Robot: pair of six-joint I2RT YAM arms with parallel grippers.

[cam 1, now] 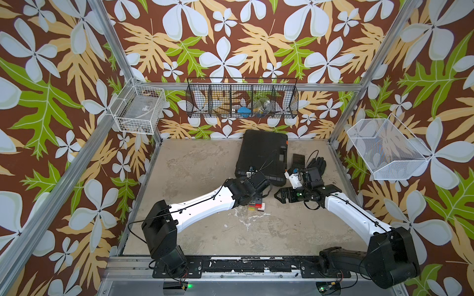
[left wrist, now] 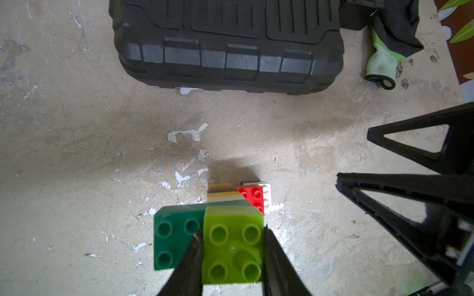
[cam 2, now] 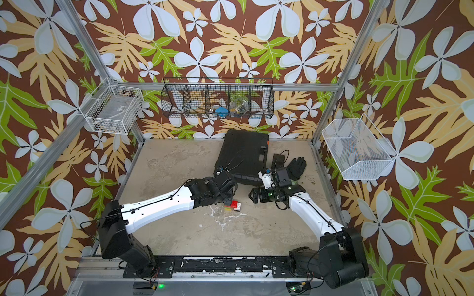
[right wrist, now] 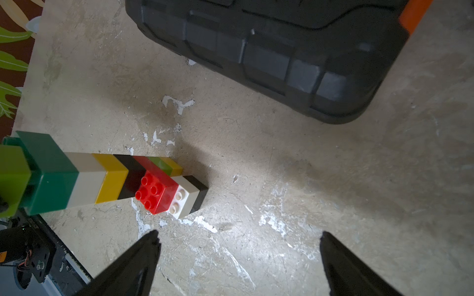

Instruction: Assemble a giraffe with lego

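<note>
A tower of stacked bricks stands on the table. In the right wrist view it runs from a dark green brick [right wrist: 11,180] on top, a lime green brick [right wrist: 53,180] held just above it, through white, yellow and black to a red brick [right wrist: 157,191] near the base, with a white brick [right wrist: 183,197] beside the red one. Seen from the left wrist, the left gripper has a finger on each side of the lime green brick [left wrist: 233,244]; they press on it. To the right, the right gripper stands open and empty, clear of the tower.
Behind the tower lies a big black case [cam 1: 261,153]. A dark glove [cam 2: 296,167] and a small black box [cam 1: 298,160] are at the back right. Bare table [cam 1: 197,162] extends to the left and in front.
</note>
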